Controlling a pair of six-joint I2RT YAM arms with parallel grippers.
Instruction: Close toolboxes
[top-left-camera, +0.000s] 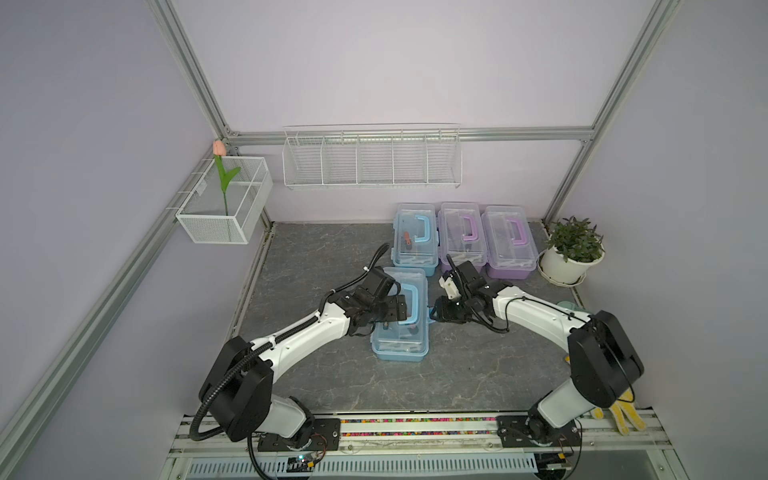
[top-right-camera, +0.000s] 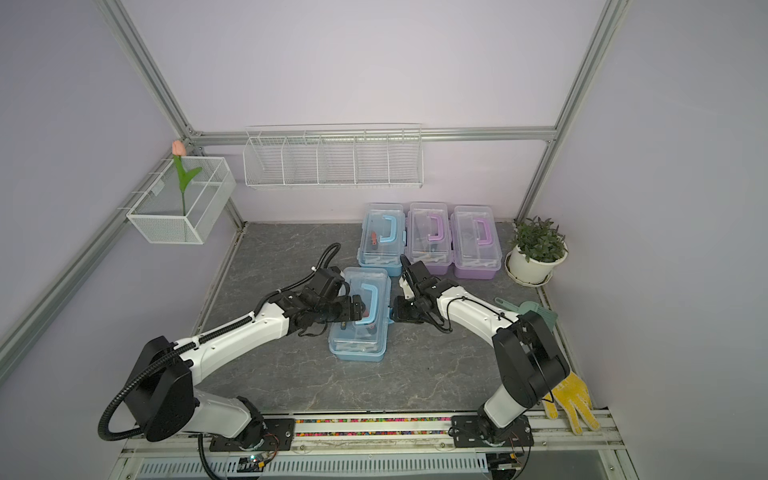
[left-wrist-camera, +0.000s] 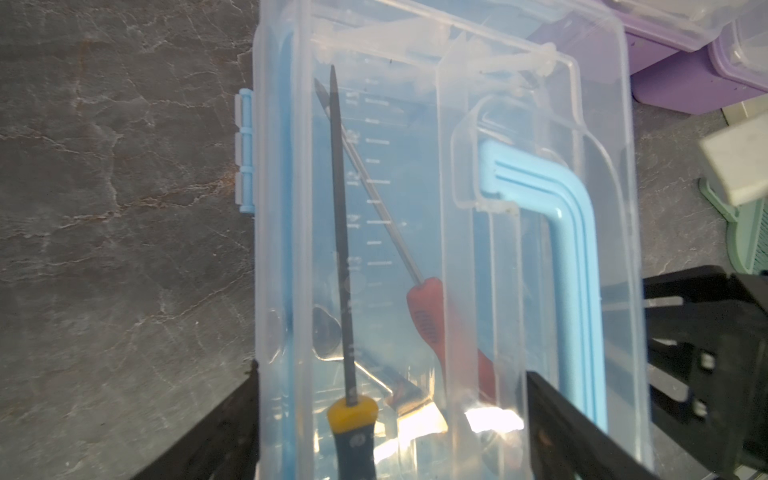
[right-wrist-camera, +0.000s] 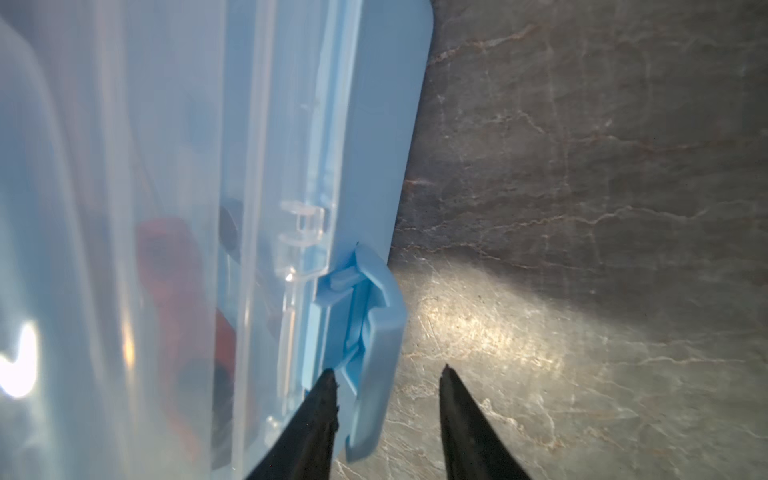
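Observation:
The blue toolbox (top-left-camera: 400, 345) lies at mid-table, its clear lid (left-wrist-camera: 384, 48) down over a file and a red-handled screwdriver. Its blue handle (left-wrist-camera: 577, 264) lies flat. On the right side, a blue latch (right-wrist-camera: 382, 344) sticks outward from the wall, not against the lid. My left gripper is over the lid with its fingers spread; nothing shows gripped. My right gripper stands open beside the latch, one finger (right-wrist-camera: 321, 424) near the latch's lower end and the other out over the table. Whether that finger touches the latch I cannot tell.
Behind stand another blue toolbox (top-left-camera: 414, 240) and two purple ones (top-left-camera: 461, 240), lids down. A potted plant (top-left-camera: 569, 252) is at the back right, a green dustpan (top-right-camera: 537, 310) and yellow glove (top-right-camera: 574, 400) at the right. The table's left and front are clear.

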